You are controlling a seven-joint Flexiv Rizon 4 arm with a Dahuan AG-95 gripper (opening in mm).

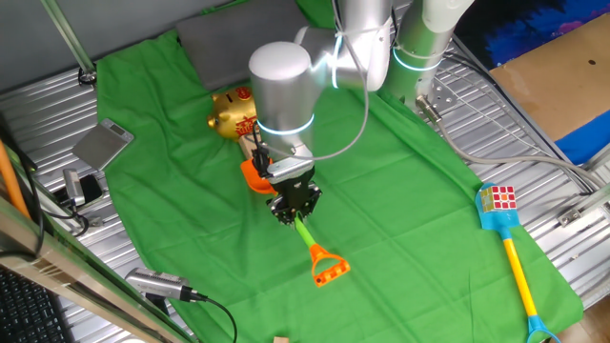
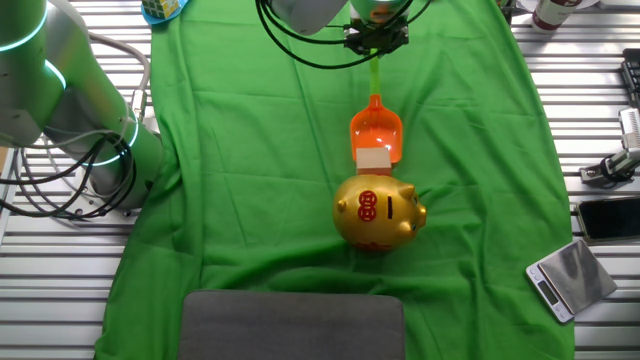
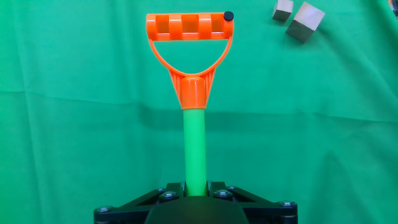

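An orange and green toy shovel lies across the green cloth, its orange D-shaped handle [image 3: 190, 28] toward the top of the wrist view. My gripper is shut on the shovel's green shaft [image 3: 194, 149], with a finger close on either side. In the second exterior view the orange scoop [image 2: 376, 128] points at a gold piggy bank [image 2: 375, 212]. A wooden block [image 2: 373, 160] sits at the scoop's front lip, between scoop and bank; whether it rests in the scoop I cannot tell. The fingertips are mostly hidden in the exterior views.
Two small wooden blocks [image 3: 305, 22] lie beyond the shovel's handle. A blue and yellow shovel [image 1: 519, 272] bearing a puzzle cube [image 1: 498, 198] is at the right. A dark grey pad [image 2: 292, 325] and a small scale [image 2: 572, 279] lie near the cloth's edges. The cloth's middle right is clear.
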